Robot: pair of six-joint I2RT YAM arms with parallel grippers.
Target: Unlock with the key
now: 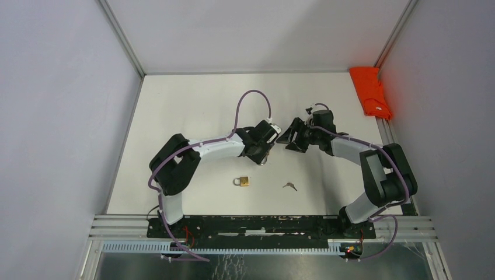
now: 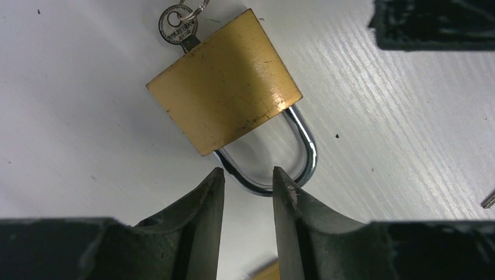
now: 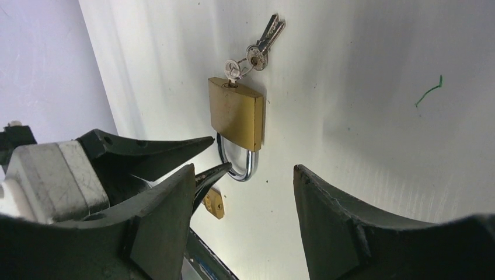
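Note:
A brass padlock (image 2: 225,84) lies on the table, a round-headed key (image 2: 177,26) standing in the end opposite its shackle. Both legs of the steel shackle (image 2: 309,149) meet the body. In the top view my left arm hides most of this lock, though the shackle shows. My left gripper is at the shackle end, part open, its fingers apart. The right wrist view shows those left fingers (image 3: 175,153) close by the shackle; contact is hard to tell. Over on the key side, my right gripper (image 1: 282,144) is open and empty, apart from the lock and keys.
A smaller padlock (image 1: 241,181) lies nearer the front, with a loose pair of keys (image 1: 290,186) to its right. More keys (image 3: 269,36) hang from the inserted key's ring. A red cloth (image 1: 370,92) lies at the back right. The table's back is otherwise clear.

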